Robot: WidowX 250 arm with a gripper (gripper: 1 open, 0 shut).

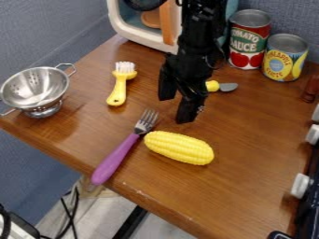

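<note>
My black gripper (177, 101) hangs over the middle of the wooden table, its fingers parted and nothing visible between them. Behind it lies a small yellow-handled tool (222, 86). Left of it is a yellow brush (119, 86) with white bristles. In front lie a purple-handled fork (118, 155) and a corn cob (178, 147).
A steel colander (30, 89) sits at the left edge. Two cans, red (247, 45) and yellow (283, 60), stand at the back right beside a white toy appliance (137, 26). A black appliance (305, 196) lines the right edge. The right-centre table is clear.
</note>
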